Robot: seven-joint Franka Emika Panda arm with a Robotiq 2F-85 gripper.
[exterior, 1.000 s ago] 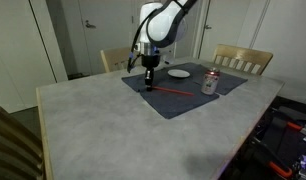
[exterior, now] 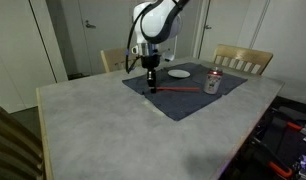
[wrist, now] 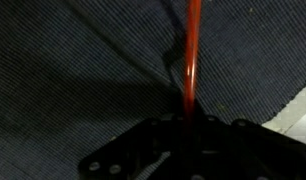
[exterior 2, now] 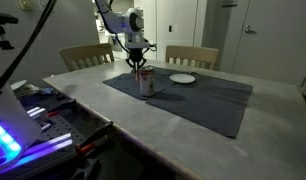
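A thin red stick (wrist: 191, 60) runs up the wrist view from my gripper, which is shut on its near end. In exterior view 1 the stick (exterior: 178, 89) points right from the gripper (exterior: 151, 87), low over the dark cloth (exterior: 178, 103). Its shadow falls on the ribbed fabric in the wrist view, but whether the stick touches the cloth is unclear. In exterior view 2 the gripper is small and far off, with a can partly in front of that area.
A can (exterior: 212, 81) stands upright right of the stick, on the cloth. Behind lies a white plate (exterior: 179, 73). Bare white table (exterior: 103, 120) spreads to the left and front. Wooden chairs (exterior: 241, 58) stand at the far edge.
The stick has shifted a little to the right, and its far end sits slightly higher in exterior view 1. The arm has changed pose slightly; the can and plate stay put.
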